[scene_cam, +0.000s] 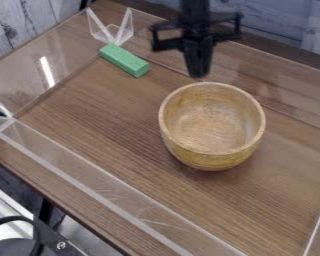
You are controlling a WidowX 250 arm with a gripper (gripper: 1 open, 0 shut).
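Note:
My gripper (pixel 198 70) is at the top middle, blurred, its tip above and behind the rim of a round tan bowl (pixel 211 140); it looks shut, with nothing visible between its fingers. The bowl looks empty. A green block (pixel 123 59) lies on the wooden table to the left of the gripper.
A clear prong-shaped object (pixel 109 25) stands behind the green block. A clear plastic wall runs along the table's left side, and a dark cable lies at the bottom left. The table is clear in front and to the right of the bowl.

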